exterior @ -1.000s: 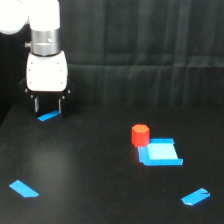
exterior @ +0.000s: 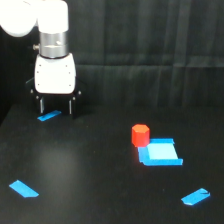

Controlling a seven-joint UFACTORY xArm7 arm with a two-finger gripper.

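Note:
A red block (exterior: 140,135) with a faceted outline stands on the dark table, right of the middle. It is at the back-left corner of a white square (exterior: 161,151) edged with blue tape (exterior: 147,161), partly overlapping that edge in the view. My gripper (exterior: 56,106) hangs at the back left, its fingers (exterior: 41,104) spread apart. Nothing shows between them, and the red block is well off to the right.
Strips of blue tape lie on the table: one near the gripper (exterior: 49,116), a front-left strip (exterior: 23,188) and a front-right strip (exterior: 196,197). A black curtain (exterior: 140,60) closes off the back. The middle and front are otherwise clear.
My arm and gripper have shifted a little to the right. The gap between the fingers looks slightly wider. The red block and the tape have stayed where they were.

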